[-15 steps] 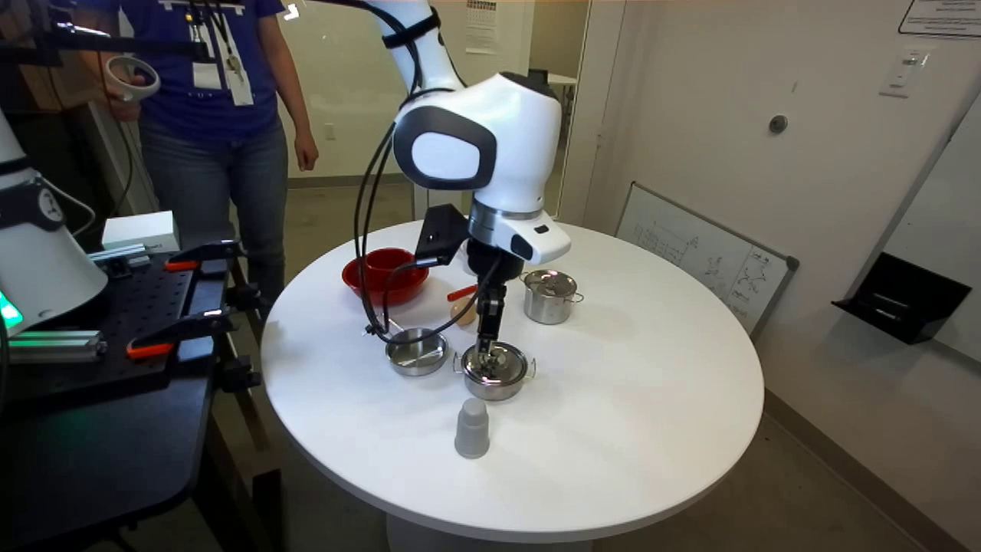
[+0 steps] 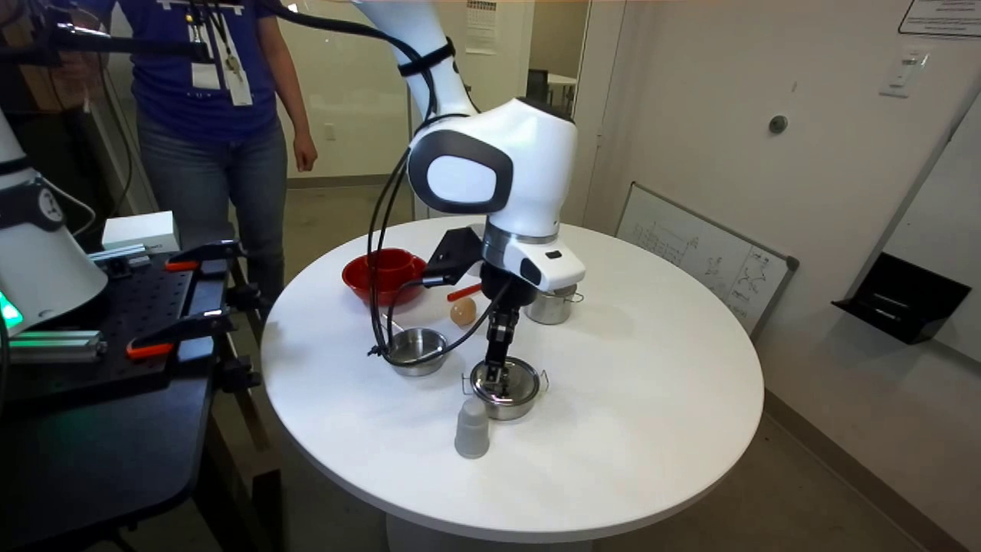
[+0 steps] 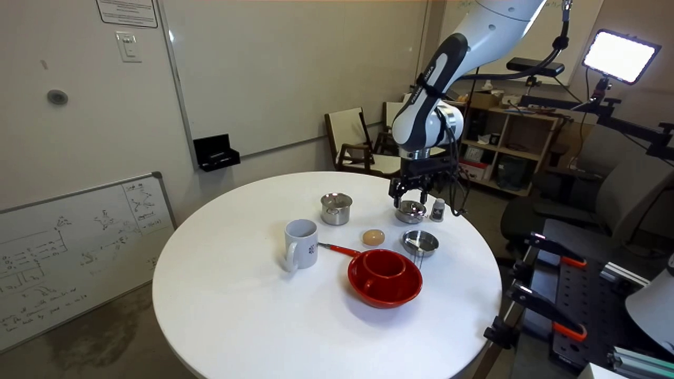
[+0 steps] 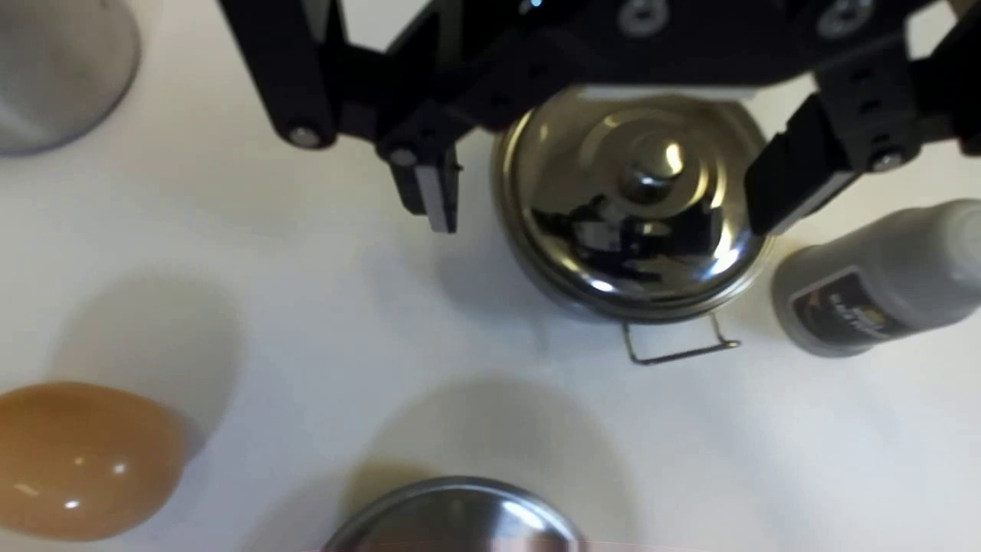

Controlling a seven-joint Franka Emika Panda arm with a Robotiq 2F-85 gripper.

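Note:
My gripper (image 3: 410, 198) is over a small steel pot (image 2: 511, 410) with a shiny lid (image 4: 598, 248), on the white table. In the wrist view its fingers stand wide apart, with the lid's round knob (image 4: 654, 161) in the space between the two sides and nothing clamped. The left finger (image 4: 432, 193) shows clear of the pot, while the right finger (image 4: 798, 175) overlaps the lid's edge; whether it touches cannot be told. A wire handle (image 4: 685, 354) sticks out from the pot's side.
A grey bottle (image 4: 864, 280) stands close beside the pot. Nearby are a steel pan (image 3: 420, 242), a brown egg (image 3: 373, 237) and another steel pot (image 3: 336, 211). A white mug (image 3: 301, 246) and a red bowl (image 3: 404, 291) holding a red cup (image 3: 383, 262) stand farther off.
In exterior view 1, the lidded pot has shifted toward the camera and slightly right, nearer the bottle. My arm and gripper have moved the same way.

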